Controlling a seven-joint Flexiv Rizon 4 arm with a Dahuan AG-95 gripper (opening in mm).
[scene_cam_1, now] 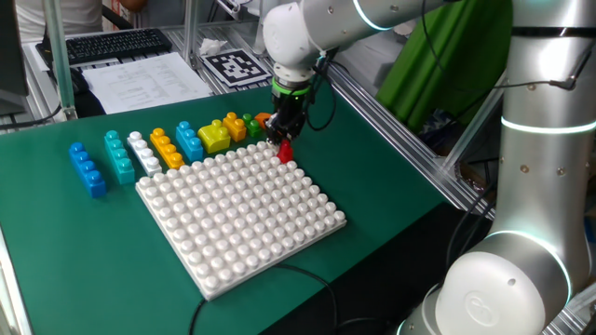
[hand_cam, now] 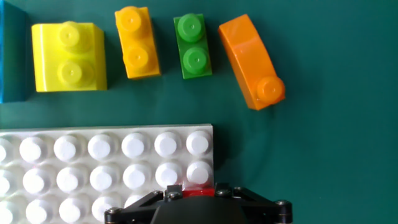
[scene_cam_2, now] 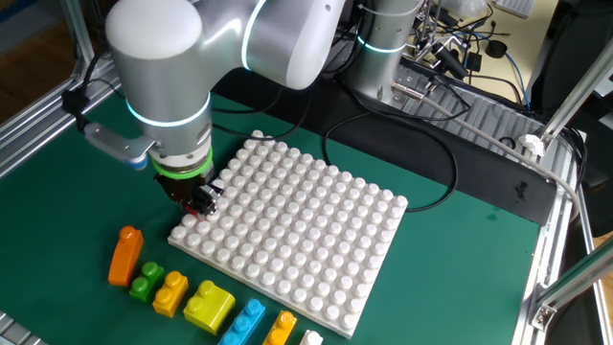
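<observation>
A red brick (scene_cam_1: 285, 152) is at the far corner of the white studded baseplate (scene_cam_1: 244, 258), beside the row of loose bricks. My gripper (scene_cam_1: 282, 139) points down over that corner, shut on the red brick. From the wrist, only a strip of the red brick (hand_cam: 198, 193) shows between the fingertips, just at the plate's edge studs. In the second exterior view the gripper (scene_cam_2: 202, 203) hides nearly all of it. Whether the brick is fully seated on the studs, I cannot tell.
Loose bricks line the plate's far side: orange (hand_cam: 249, 62), green (hand_cam: 193, 46), small yellow-orange (hand_cam: 138, 43), yellow (hand_cam: 69, 57), blue (scene_cam_1: 189, 141) and several more. The other studs are bare. Black cables (scene_cam_2: 450, 172) lie along the plate's robot side. Green tabletop (scene_cam_1: 372, 186) is clear to the right.
</observation>
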